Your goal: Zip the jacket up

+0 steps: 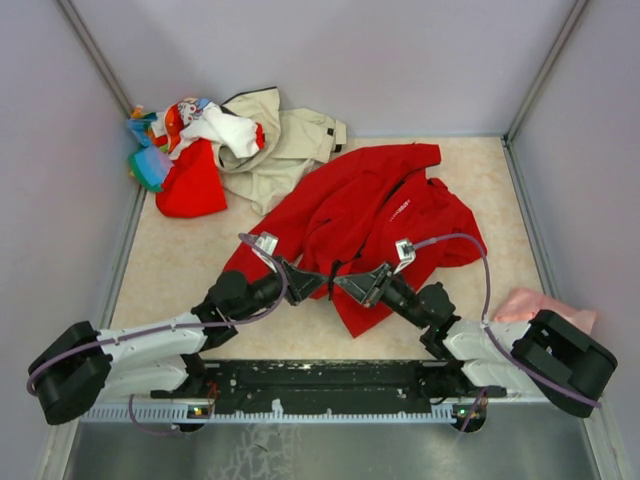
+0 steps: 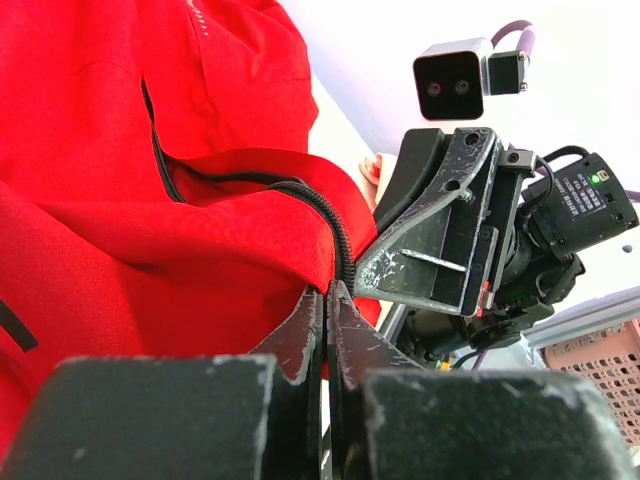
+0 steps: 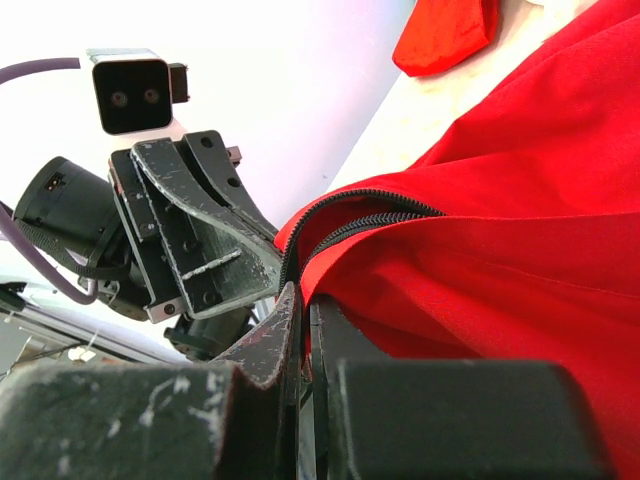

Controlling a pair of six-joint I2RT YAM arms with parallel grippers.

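Observation:
The red jacket (image 1: 390, 220) lies spread on the table, its lower front between my grippers. Its black zipper curves down to where the fingertips meet, seen also as two rows of teeth (image 3: 360, 222) in the right wrist view. My left gripper (image 1: 322, 280) is shut at the zipper's lower end; my right gripper (image 1: 340, 282) is shut just beside it, facing it. Both sit at the red hem; whether the zipper ends or slider are between the fingers is hidden.
A pile of beige, white, red and multicoloured clothes (image 1: 270, 140) lies at the back left. A pink cloth (image 1: 545, 310) is at the right edge. Bare table shows left of the jacket and along the front.

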